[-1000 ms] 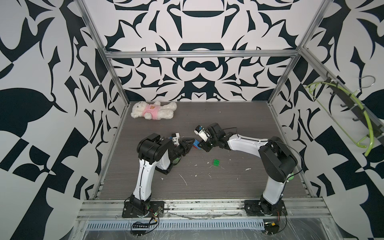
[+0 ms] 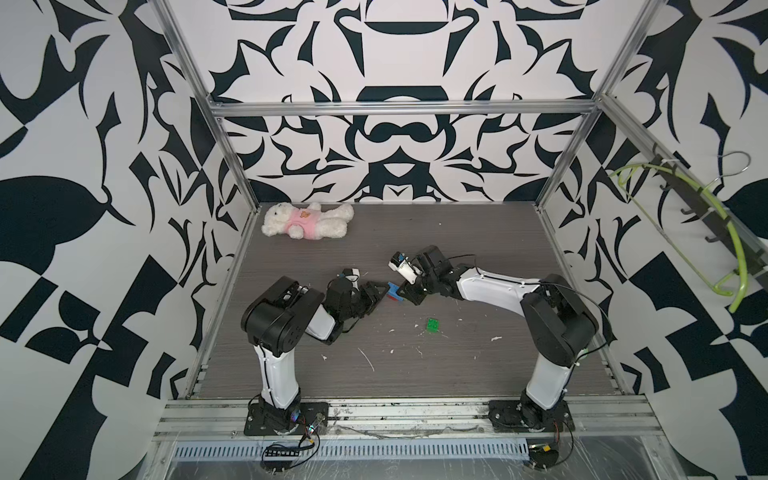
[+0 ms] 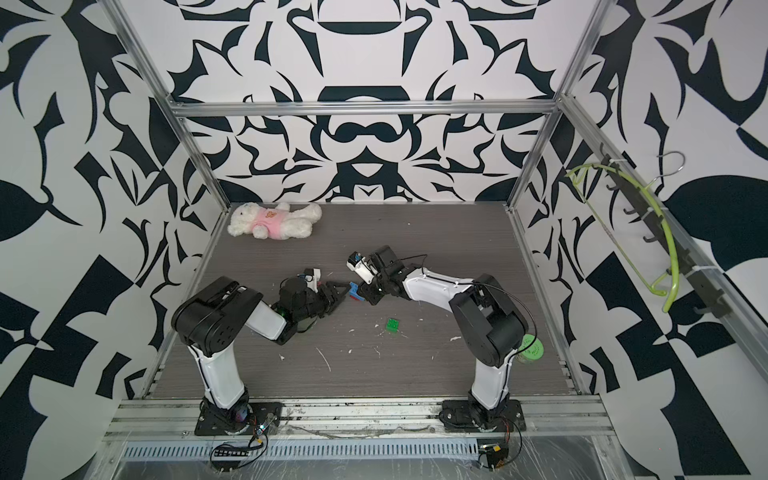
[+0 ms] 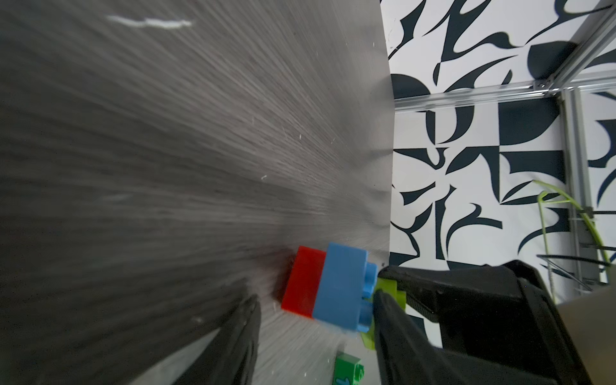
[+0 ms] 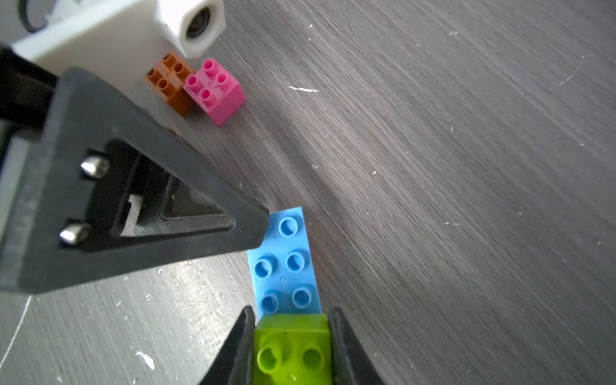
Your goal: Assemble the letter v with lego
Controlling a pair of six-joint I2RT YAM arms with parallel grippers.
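Note:
A lego piece of blue (image 4: 340,285) over red (image 4: 303,279) lies at mid-table between the grippers. A lime green brick (image 5: 292,349) sits at its end, with my right gripper shut on it; the blue brick's studs show in the right wrist view. My left gripper is open, its fingertips around the left end of the blue and red piece. A green brick (image 2: 432,325) lies apart nearer the front. A pink brick (image 5: 211,89) and an orange brick (image 5: 168,82) lie together in the right wrist view.
A white teddy in a pink shirt (image 2: 308,221) lies at the back left. A green round object (image 3: 532,349) is at the front right, by the right arm. The back right and front middle of the table are mostly clear.
My left arm's upper links have swung left and toward the front, while its gripper stays near the piece. The right arm has barely moved.

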